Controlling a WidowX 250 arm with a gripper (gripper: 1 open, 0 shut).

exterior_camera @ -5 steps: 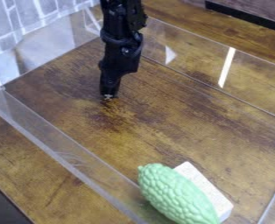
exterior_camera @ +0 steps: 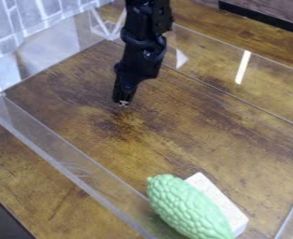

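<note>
My black gripper (exterior_camera: pixel 121 99) reaches down from the top centre to the wooden floor (exterior_camera: pixel 174 131) of a clear-walled enclosure, in its back left part. It is shut; I see only a small pale glint at its tips, too small to tell what it is. A pale green bumpy bitter-melon shape (exterior_camera: pixel 187 207) lies at the near right, well away from the gripper, on or against a white block (exterior_camera: pixel 225 195).
Clear plastic walls (exterior_camera: pixel 62 154) border the work area on several sides. A pale tiled surface (exterior_camera: pixel 31 28) is at the back left. The middle and right of the floor are otherwise clear.
The arm has shifted slightly to the right at its upper part over the last second, with the tips staying near the same spot. The objects at the near right have not moved.
</note>
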